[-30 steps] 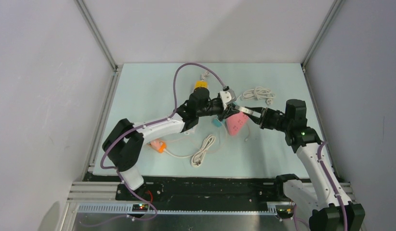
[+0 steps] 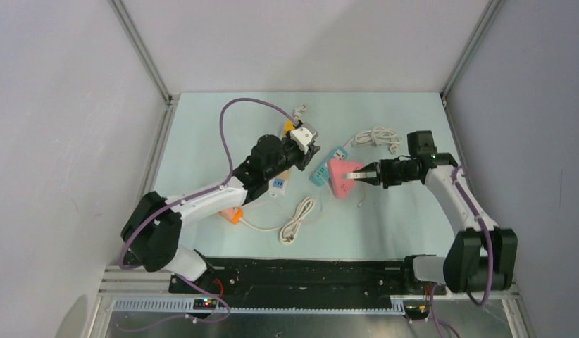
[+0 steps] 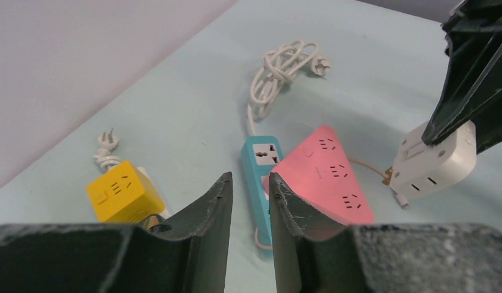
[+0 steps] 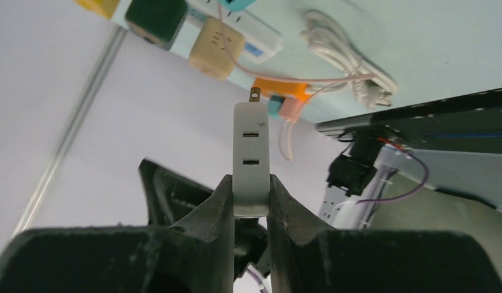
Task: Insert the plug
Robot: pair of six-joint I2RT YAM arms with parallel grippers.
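A white adapter plug [image 4: 251, 155] is clamped between the fingers of my right gripper, its metal prongs [image 4: 254, 94] sticking out at the far end. From above, this plug [image 2: 354, 175] hangs over or beside the pink triangular power strip [image 2: 338, 184]; the height gap cannot be judged there. In the left wrist view the plug [image 3: 441, 157] is right of the pink strip [image 3: 334, 174], apart from it. My left gripper is part open, with nothing between its fingers. Through its gap shows the blue power strip [image 3: 258, 201], partly behind the pink one.
A yellow cube outlet [image 3: 126, 194] with its own cord stands at the back, near the middle. A white power strip [image 2: 278, 186] lies beneath my left arm. Coiled white cables [image 2: 377, 136] rest behind and in front. The table's right side is mostly clear.
My left gripper has drawn left, away from the right one, to which it was close before. The right arm has swung, and the plug has moved down the view, now pointing more straight left.
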